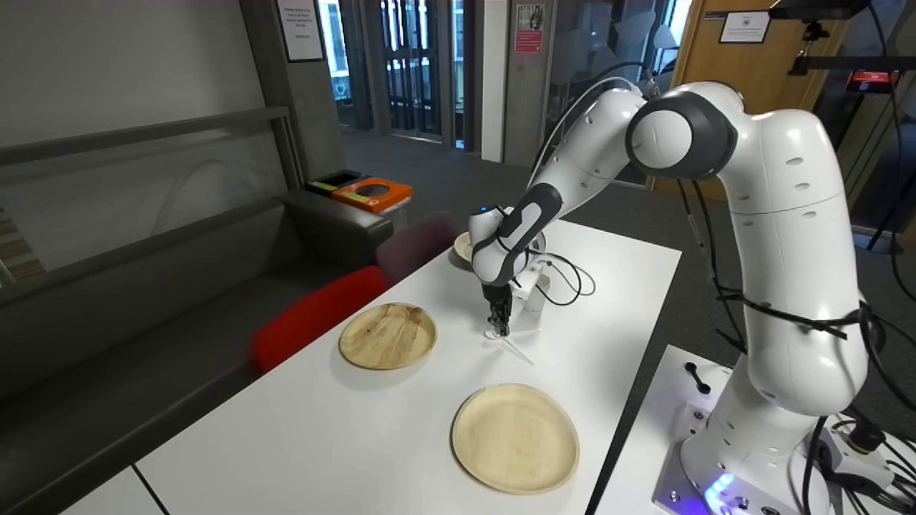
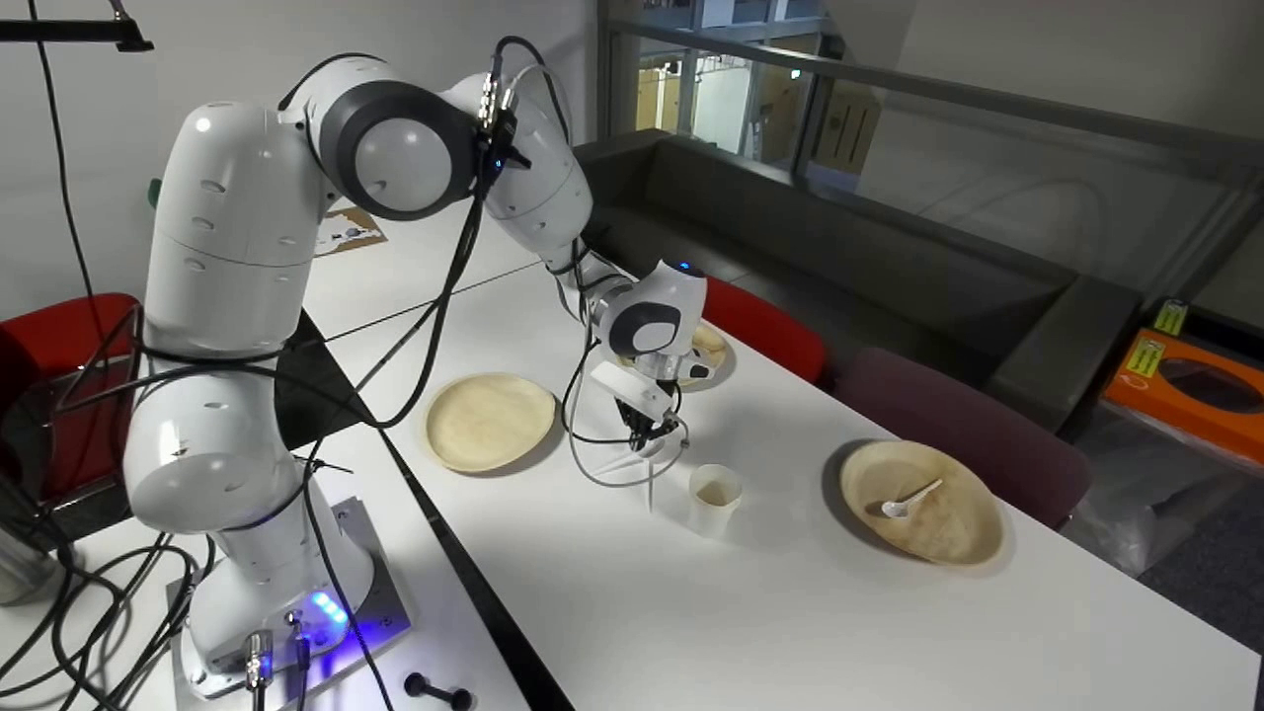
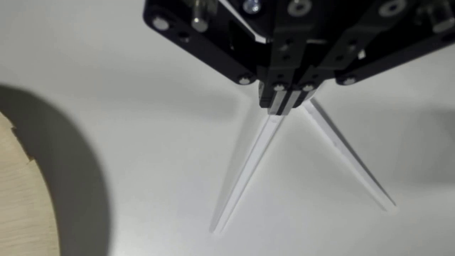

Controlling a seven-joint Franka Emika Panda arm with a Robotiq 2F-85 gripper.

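Observation:
Just above the white table, my gripper is shut on nothing, with a thin white plastic utensil (image 3: pixel 249 170) just under its fingertips. Its handle runs out from the fingertips, and its shadow spreads away from it towards the gripper, so that end looks lifted while the far tip is close to the table. A second white utensil (image 3: pixel 347 155) lies on the table to the right, its upper end hidden behind the fingers. In the first exterior view the gripper (image 1: pixel 499 331) is low over the table, with a pale utensil head by the fingertips.
A white cup (image 2: pixel 716 498) stands near the gripper. Further along is a wooden bowl (image 2: pixel 859 474) with a white spoon (image 2: pixel 909 498) in it. Two round wooden plates, one by the red chair (image 1: pixel 388 335) and one nearer the base (image 1: pixel 515 438), flank the gripper. Cables loop beside the wrist.

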